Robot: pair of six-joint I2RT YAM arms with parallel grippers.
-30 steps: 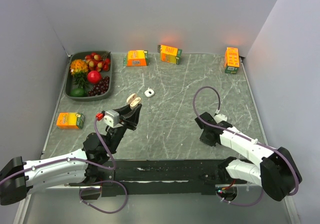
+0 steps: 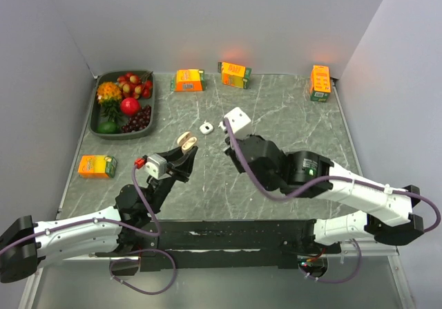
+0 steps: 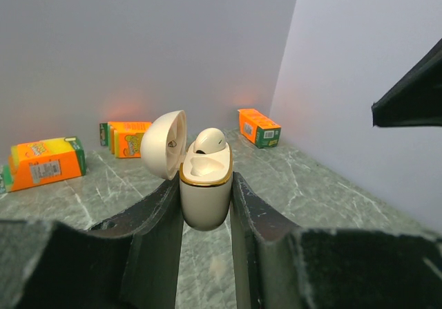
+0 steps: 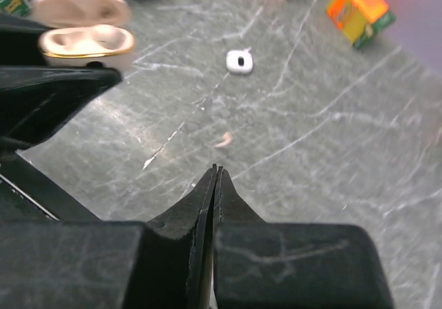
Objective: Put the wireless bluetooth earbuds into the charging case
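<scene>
The white charging case [image 3: 205, 202] is held upright with its lid [image 3: 162, 144] open, my left gripper shut on it. A rounded bud-like piece [image 3: 210, 140] shows at its top. My right gripper is shut with nothing visible between its fingers, above the table to the right of the case. In the right wrist view the case and left fingers sit at the upper left. A small white square object [image 2: 206, 128] lies on the table behind the case.
A fruit tray [image 2: 117, 135] stands at the back left. Several orange-yellow boxes [image 2: 188, 80] line the back and left. The grey marble table [image 2: 269, 108] is clear in the middle. A small pinkish fleck [image 4: 223, 140] appears in the right wrist view.
My right arm has risen and swung from the front right toward the middle, closer to the held case. The left gripper and case have stayed in place.
</scene>
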